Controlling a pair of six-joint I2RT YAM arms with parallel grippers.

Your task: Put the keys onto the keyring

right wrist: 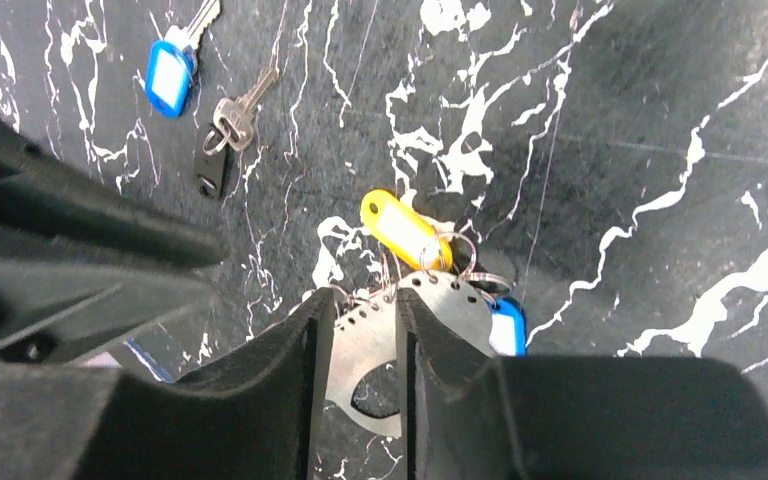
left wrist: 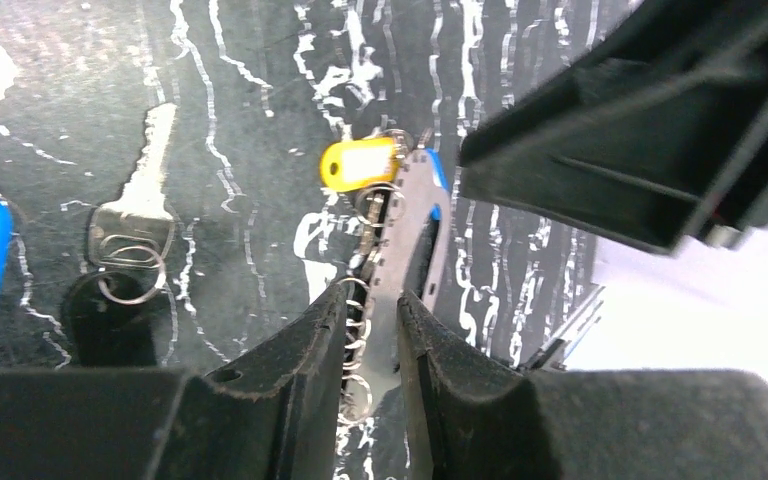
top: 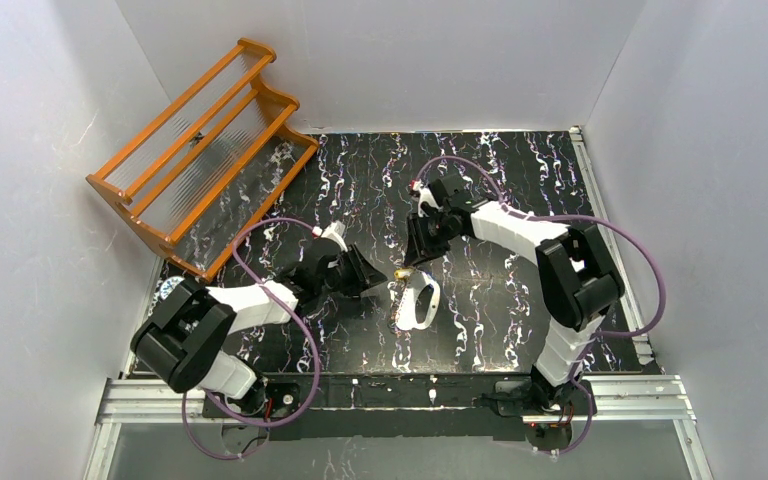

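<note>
The keyring is a flat silver plate with rings along its edge (top: 407,312). In the right wrist view, a yellow tag (right wrist: 405,228) and a blue tag (right wrist: 508,328) are at the plate's upper end. My right gripper (top: 420,257) is over that end, its fingers narrowly open, with the plate showing past the fingers. Left of the plate is my left gripper (top: 374,286). Its fingertips stand close together with a slim gap; I see no key between them, but cannot tell whether something small is pinched. A loose key (left wrist: 140,205) with a ring lies on the table.
A black fob (left wrist: 110,315) adjoins the loose key, and a second key with a blue tag (right wrist: 170,75) lies beyond it. An orange wooden rack (top: 150,205) stands at the back left. The table's right and back parts are otherwise clear.
</note>
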